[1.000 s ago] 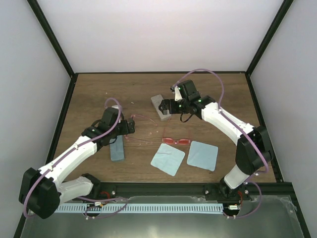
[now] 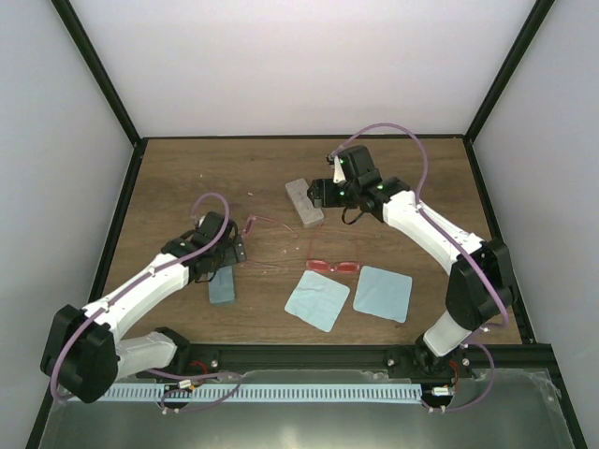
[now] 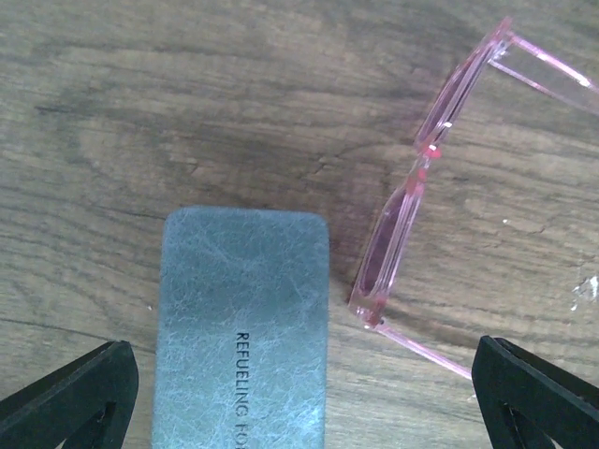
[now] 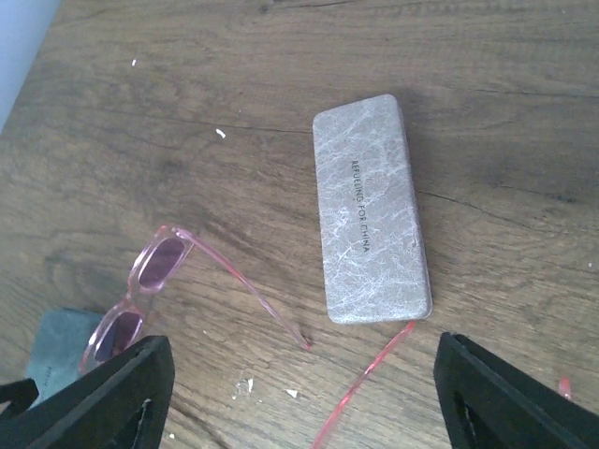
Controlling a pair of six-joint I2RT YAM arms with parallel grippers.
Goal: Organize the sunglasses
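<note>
Pink sunglasses (image 3: 398, 234) lie unfolded on the wood table, right of a blue-grey case (image 3: 243, 327) lettered "REFUELING FOR", under my left gripper, which is open with nothing between its fingers. A silver-grey case (image 4: 370, 210) lies beyond my right gripper, whose fingers stand apart and empty; the pink pair (image 4: 140, 290) also shows there. Red sunglasses (image 2: 331, 266) lie unfolded in the middle, temples pointing away from the front edge. Two pale blue cloths (image 2: 316, 300) lie in front of them.
Bare table (image 2: 178, 168) is free at the back left and back right. Walls with dark frame rails bound the table. The front rail (image 2: 299, 357) runs between the arm bases.
My left gripper has shifted slightly left and rotated over the blue-grey case. My right gripper has moved slightly right and up in the top view. The objects lie unchanged.
</note>
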